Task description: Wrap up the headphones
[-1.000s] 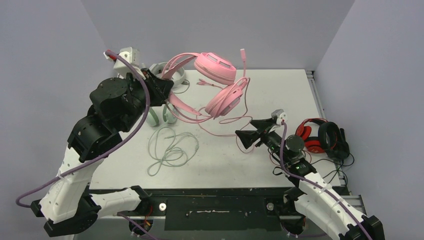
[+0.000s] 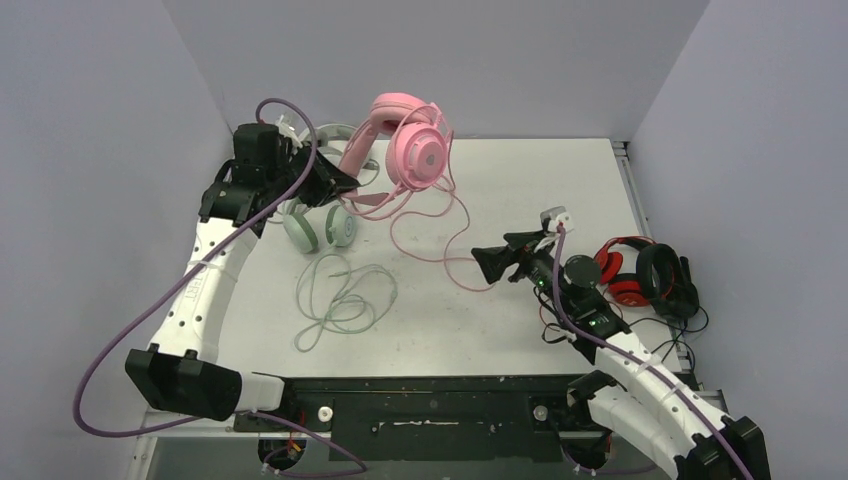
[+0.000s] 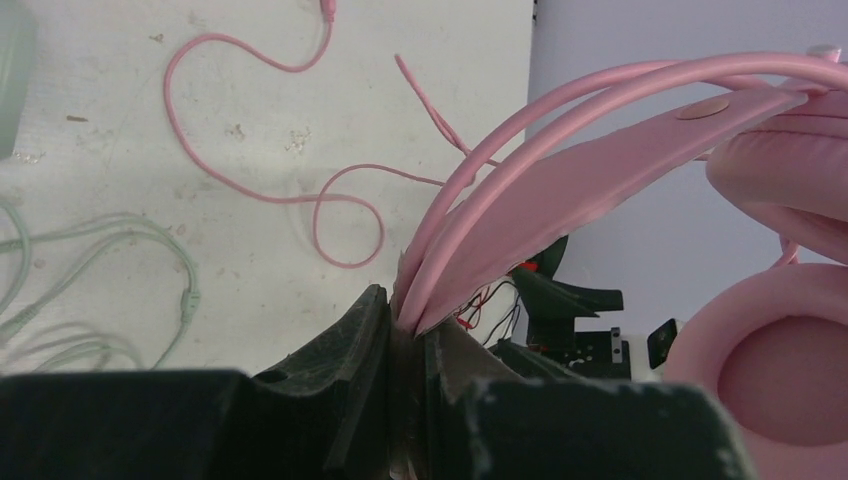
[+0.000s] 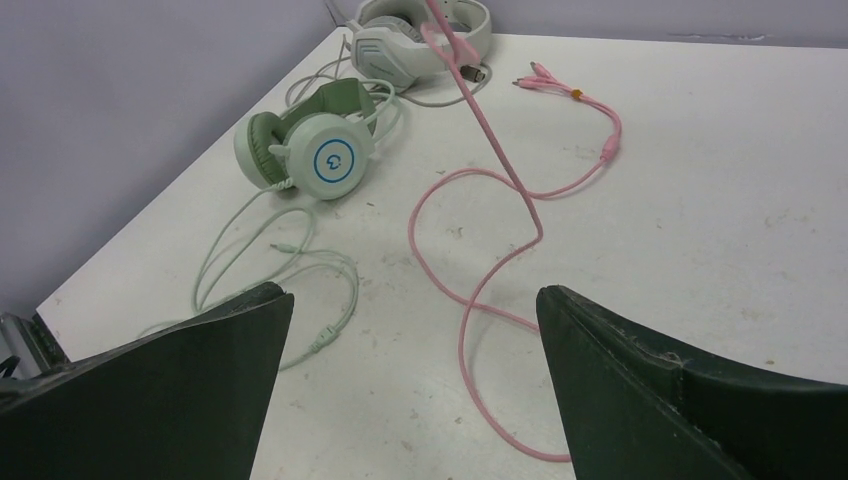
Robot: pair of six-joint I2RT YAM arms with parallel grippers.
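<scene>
The pink headphones [image 2: 418, 152] hang in the air over the back of the table, with my left gripper [image 2: 350, 188] shut on their headband. In the left wrist view the headband [image 3: 590, 190] rises from between the dark fingers, and an ear cup [image 3: 790, 360] shows at right. The pink cable [image 4: 505, 262] runs down from above and lies in loose loops on the tabletop. My right gripper [image 2: 487, 258] stands open low over the table, right of centre. Its fingers [image 4: 640, 400] are wide apart in the right wrist view, with part of the cable lying beyond them.
Green headphones [image 4: 305, 145] with their coiled cable [image 2: 342, 300] lie at the left. White headphones [image 4: 415, 40] are at the back left. Red and black headphones [image 2: 640, 270] lie at the right edge with black cables. The back right of the table [image 2: 560, 180] is bare.
The headphones have come lower and turned, one cup now overlapping the other. The pink cable shifted on the table. My right gripper barely moved and its fingers are still wide apart.
</scene>
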